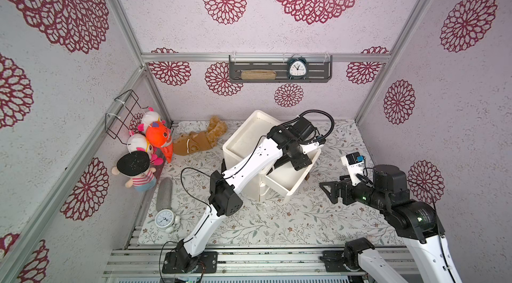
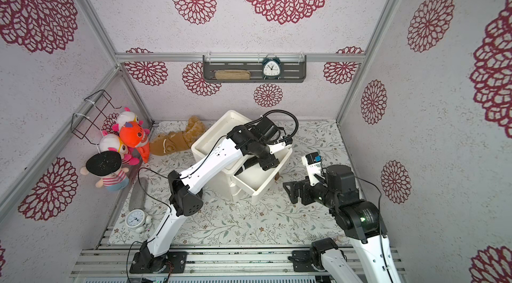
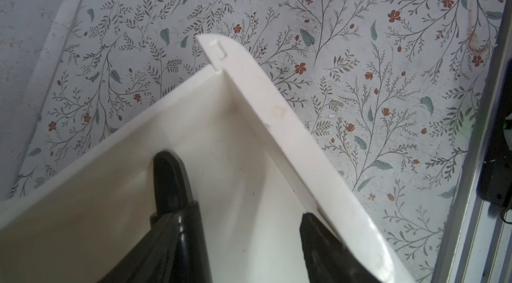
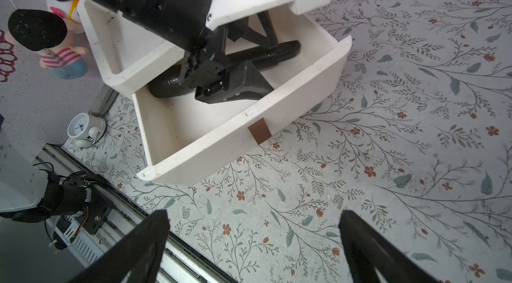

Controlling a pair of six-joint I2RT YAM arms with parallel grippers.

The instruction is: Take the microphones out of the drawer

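The black microphone [image 4: 281, 52] lies in the pulled-out white drawer [image 4: 213, 129], its handle end toward the far wall and its thicker end by the cabinet. My left gripper reaches down into the drawer, part open. In the left wrist view the microphone [image 3: 186, 235] runs close by the left finger, with bare drawer floor toward the right finger; whether that finger touches it I cannot tell. Off to the right of the drawer, above the table, my right gripper [image 1: 326, 192] stands open and empty. In the top views the left arm partly covers the microphone [image 2: 246, 165].
The white cabinet [image 1: 250, 136] stands behind the drawer. To its left are a brown plush [image 1: 194, 142], several hanging dolls and a white clock [image 1: 164, 219]. A shelf [image 1: 280, 72] is on the back wall. The table right of the drawer is clear.
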